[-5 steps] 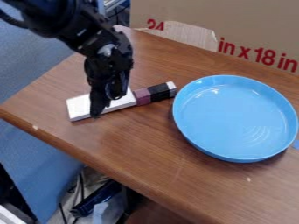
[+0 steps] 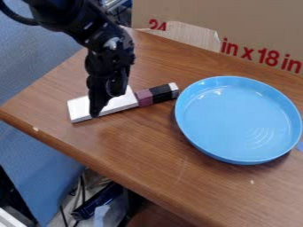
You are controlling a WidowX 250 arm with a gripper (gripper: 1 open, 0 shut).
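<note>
A long block with a white section and a maroon and black end lies on the wooden table. My black gripper comes down from the upper left onto the white section, its fingers at or just over it; whether they are open or shut on it is unclear. A light blue plate lies to the right of the block, close to its dark end.
A cardboard box stands behind the table. The table's near left edge drops to the floor, where bags and cables lie. The wood in front of the block is clear.
The gripper has shifted very slightly over the white section; the block and plate look unchanged.
</note>
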